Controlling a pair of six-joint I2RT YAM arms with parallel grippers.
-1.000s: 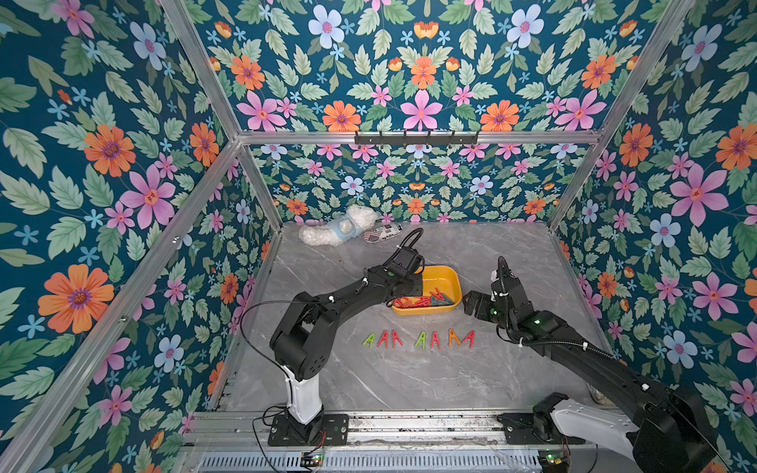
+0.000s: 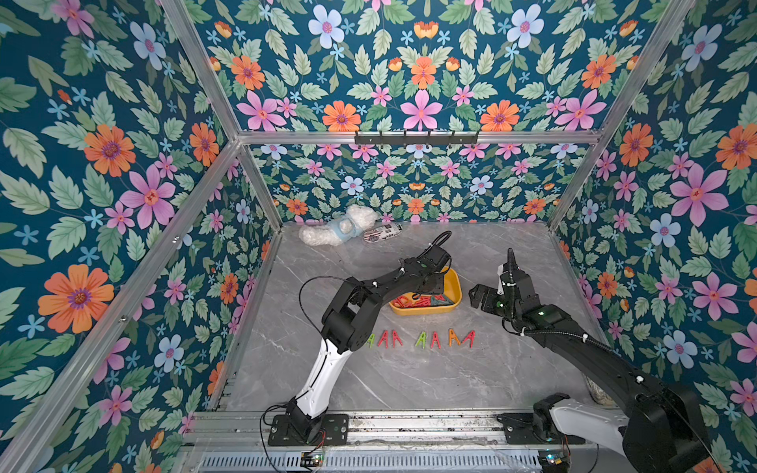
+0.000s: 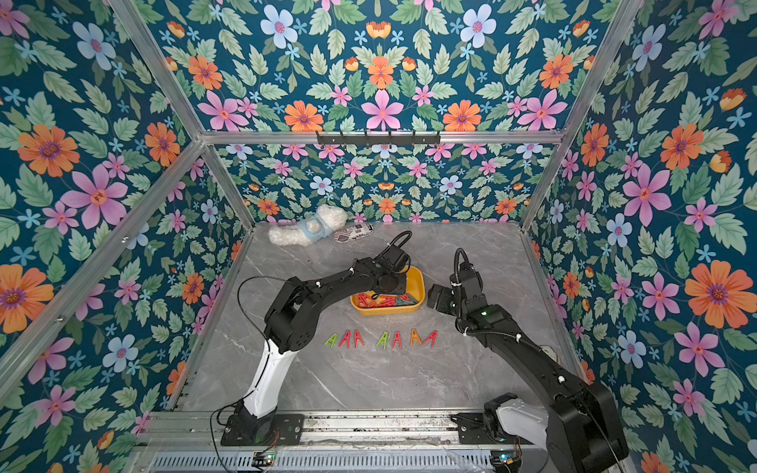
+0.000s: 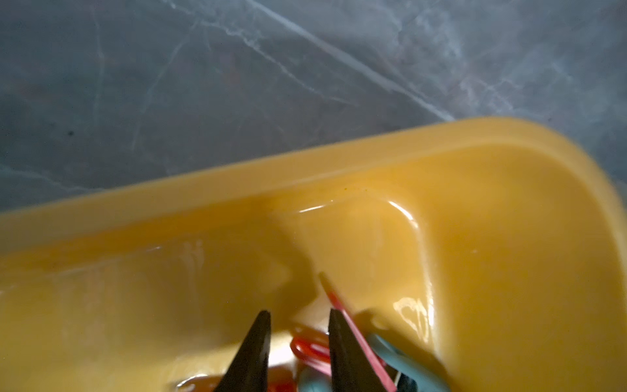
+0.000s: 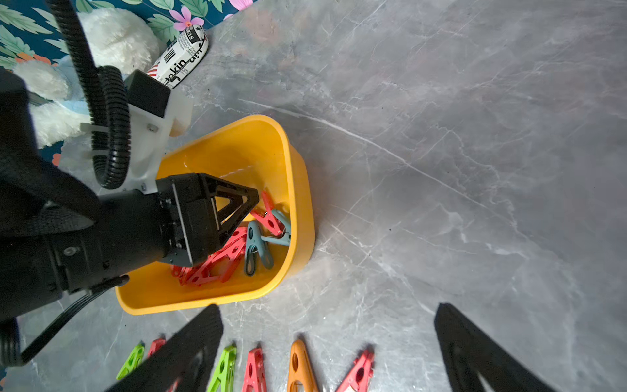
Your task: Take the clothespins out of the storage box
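The yellow storage box (image 5: 297, 248) holds several red and blue-grey clothespins (image 5: 258, 241). My left gripper is down over the box, part open; in the left wrist view a red clothespin (image 4: 352, 326) and a blue one (image 4: 411, 372) show at its fingertips, and I cannot tell that any is gripped. My right gripper is open to the right of the box, above the table. A row of green, red and orange clothespins (image 5: 300, 369) lies on the table in front of the box.
A white plush toy (image 2: 319, 234) and a printed object (image 2: 382, 232) lie at the back left. The grey table (image 5: 457, 163) is clear to the right of the box.
My left arm has moved right, further over the box. My right arm has shifted slightly to the right and toward the back.
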